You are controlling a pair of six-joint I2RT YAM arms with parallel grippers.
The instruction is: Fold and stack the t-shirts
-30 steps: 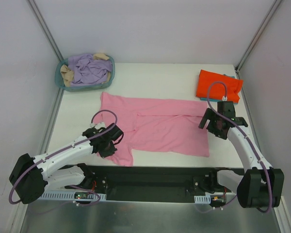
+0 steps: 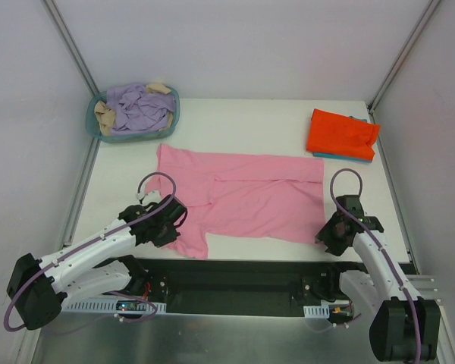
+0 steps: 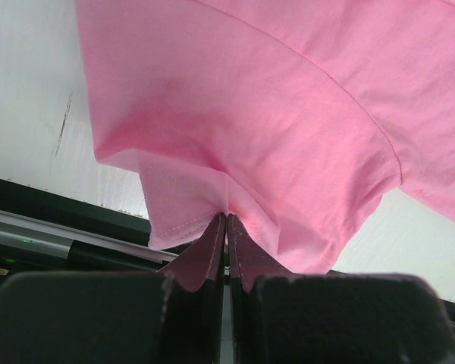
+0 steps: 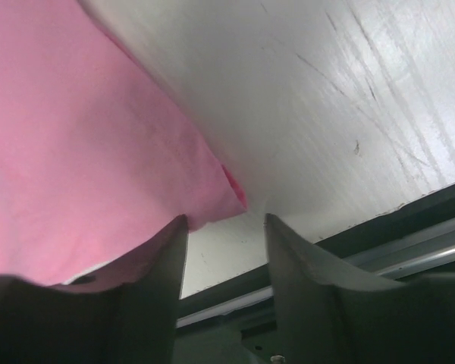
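Observation:
A pink T-shirt (image 2: 258, 197) lies spread across the table (image 2: 250, 121). At its near left, my left gripper is shut on a folded bit of the pink fabric, seen at the fingertips in the left wrist view. My right gripper is part open at the near right corner of the shirt, that corner lying between and just beyond its blurred fingertips in the right wrist view. An orange folded shirt (image 2: 341, 133) rests on a blue one (image 2: 341, 158) at the back right.
A teal basket (image 2: 95, 129) with lilac and beige cloths stands at the back left. The table is otherwise clear behind the pink shirt. Its front edge runs just below both grippers, and walls close in both sides.
My right gripper has moved toward the front of the table, down to the shirt's near right corner. The left arm has shifted only slightly; the shirt looks unchanged.

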